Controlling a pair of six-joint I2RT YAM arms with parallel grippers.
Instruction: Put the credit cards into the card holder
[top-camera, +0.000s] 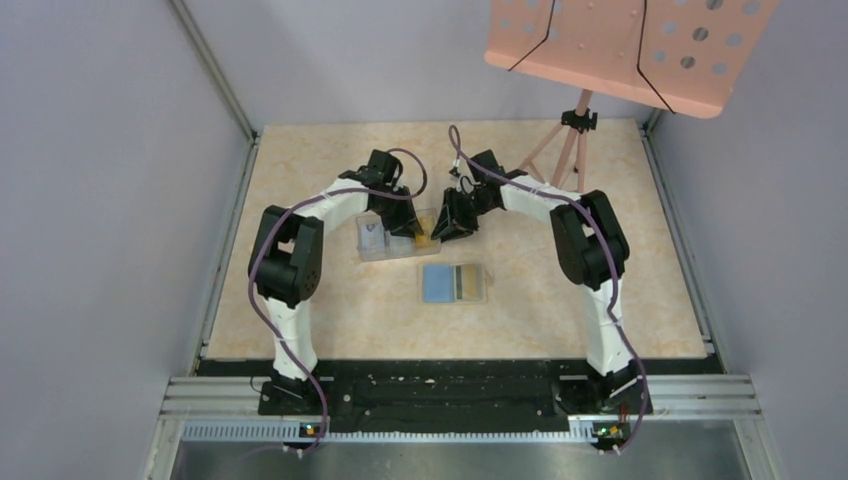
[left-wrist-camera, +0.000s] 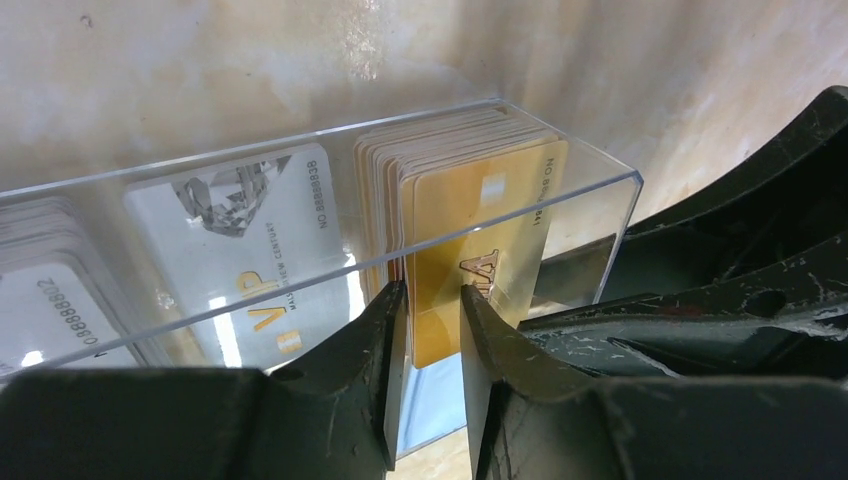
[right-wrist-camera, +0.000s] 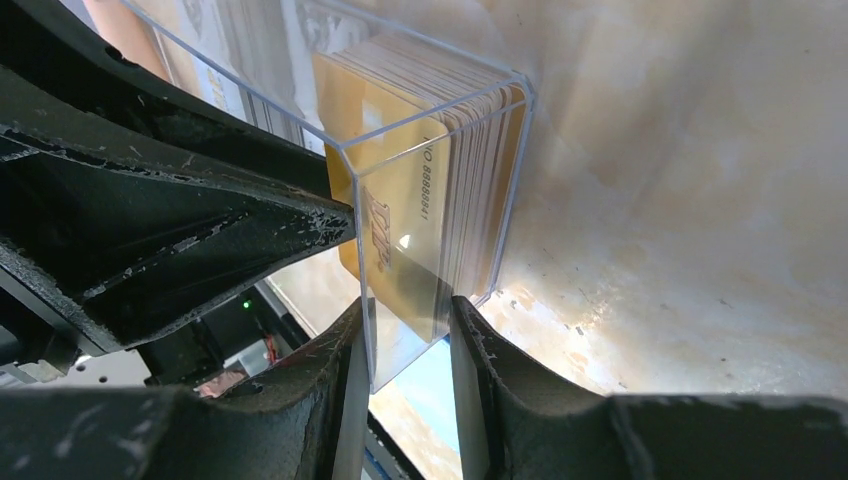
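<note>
A clear box (top-camera: 372, 250) holds card stacks in compartments: gold cards (left-wrist-camera: 480, 270) at its right end, white cards (left-wrist-camera: 230, 260) further left. My left gripper is over the gold stack, fingertips at the front gold card, part open; whether it grips the card is unclear. My right gripper is at the box's right end wall, its fingertips either side of that clear edge; a firm grip cannot be told. Below the box in the top view lies a flat card holder (top-camera: 438, 284) with blue and tan sections.
A pink stand (top-camera: 575, 150) with a large panel rises at the back right. The table is clear in front of the holder and to its right.
</note>
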